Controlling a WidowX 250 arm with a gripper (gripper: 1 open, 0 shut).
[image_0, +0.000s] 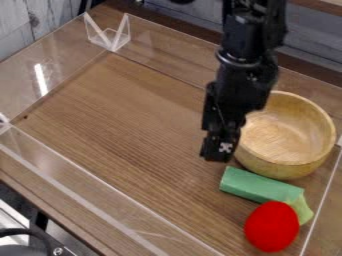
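The dark robot arm comes down from the top over the right-middle of the wooden table. Its gripper hangs open just left of the yellow bowl, with nothing visible between its fingers. Below the bowl lies a green elongated object, and at the bottom right a red rounded object.
The left and middle of the table are bare. A clear wire or plastic holder stands at the top left, near the table's back edge.
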